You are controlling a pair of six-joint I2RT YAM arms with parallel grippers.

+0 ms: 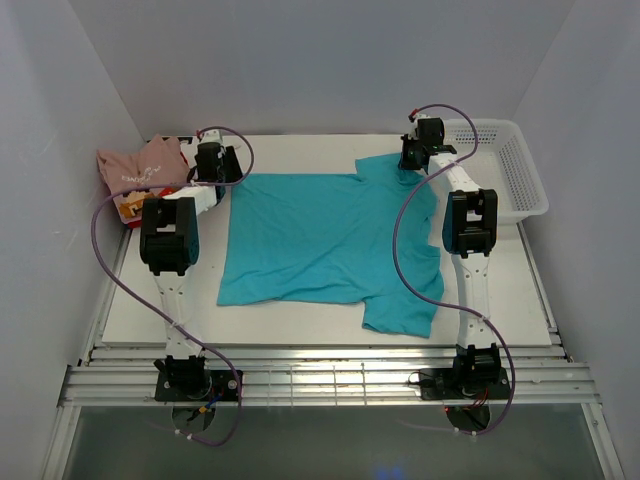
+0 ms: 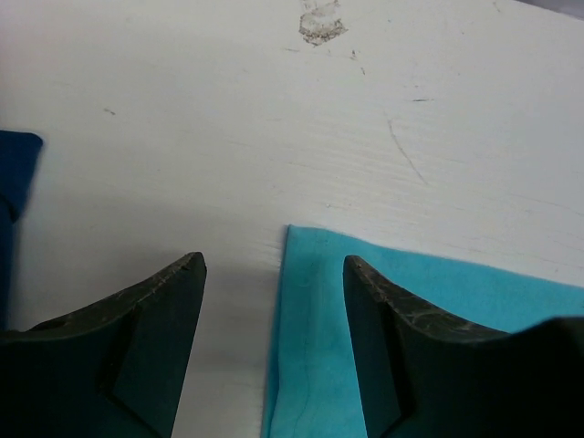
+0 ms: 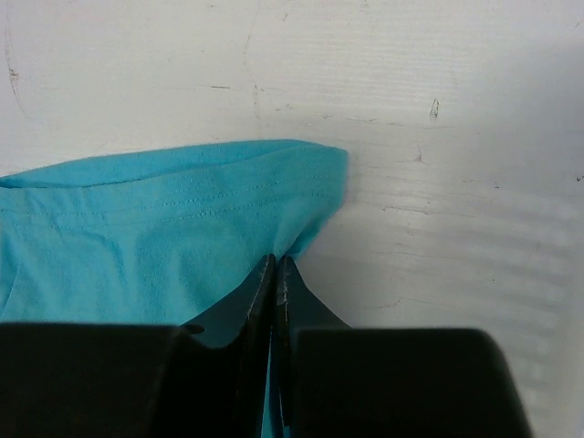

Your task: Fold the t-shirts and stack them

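A teal T-shirt (image 1: 310, 235) lies spread flat across the table. My left gripper (image 1: 222, 162) is open over its upper-left corner; in the left wrist view that corner (image 2: 315, 255) lies just ahead, between and beyond the fingertips. My right gripper (image 1: 408, 155) is at the shirt's upper-right part; in the right wrist view the gripper is shut on the teal fabric (image 3: 182, 219) just below a folded-over corner.
A white plastic basket (image 1: 530, 170) stands at the right, beside my right arm. A pink bag or cloth bundle (image 1: 135, 170) sits at the back left beside my left arm. Bare table (image 1: 290, 150) shows behind the shirt and along the front.
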